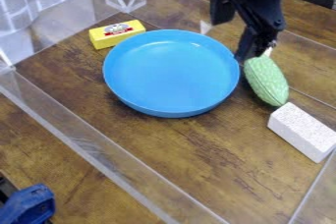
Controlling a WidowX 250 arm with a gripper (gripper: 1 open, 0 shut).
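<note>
The black gripper (pixel 245 33) reaches down from the top centre-right, by the right edge of a round blue plate (pixel 171 73). Its fingers are apart, with nothing seen between them. A green oblong vegetable-like object (pixel 266 80) lies right of the plate, and a white block (pixel 302 133) sits at the lower right. A yellow box (pixel 116 33) lies at the plate's back left.
A blue object (pixel 27 206) is at the bottom left corner. Clear panels edge the wooden table (pixel 197 169) on the left and front. The wood in front of the plate is bare.
</note>
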